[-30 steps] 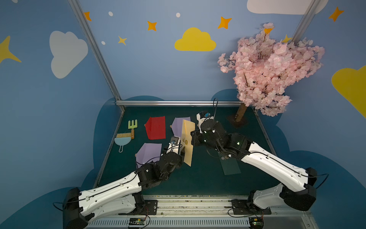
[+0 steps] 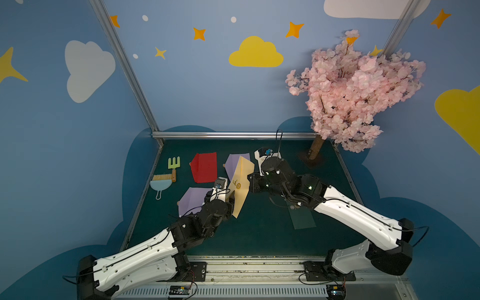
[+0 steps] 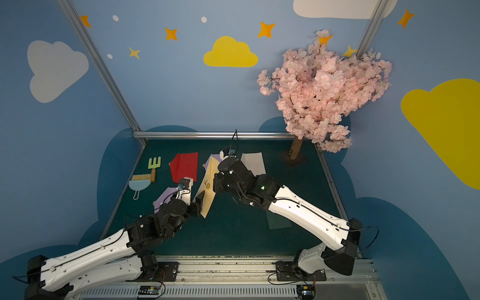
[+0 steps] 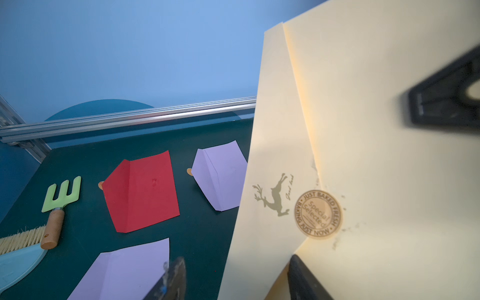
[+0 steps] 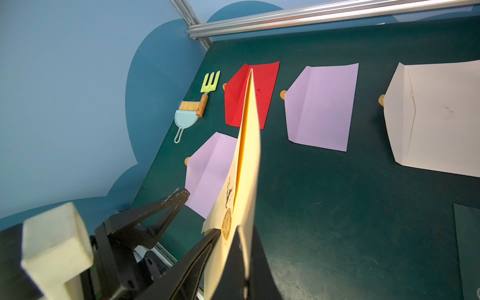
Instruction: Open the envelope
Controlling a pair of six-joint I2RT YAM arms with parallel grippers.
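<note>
A cream envelope (image 4: 390,200) stands on edge between the arms, with a reindeer print on its flap (image 4: 270,150). A round brown seal (image 4: 319,214) sits at the flap's tip. Below the seal, the flap edge shows a gap. My left gripper is part open, its two fingers on either side of the flap's lower part; one finger (image 4: 305,282) is at the gap by the seal. From the other side, my right gripper is shut on the envelope's thin edge, and one of its fingers (image 4: 447,97) lies against the cream face.
A red envelope (image 5: 267,85), two lilac envelopes (image 5: 325,105) and a white envelope (image 5: 440,115) lie on the green table. A dark green card (image 2: 302,217) lies at right. A fork and brush (image 2: 161,182) are far left; a blossom tree (image 2: 315,147) stands back right.
My left gripper has shifted a little left. The envelope's lower part and seal have swung left with it, so the envelope leans more. The right arm has barely moved.
</note>
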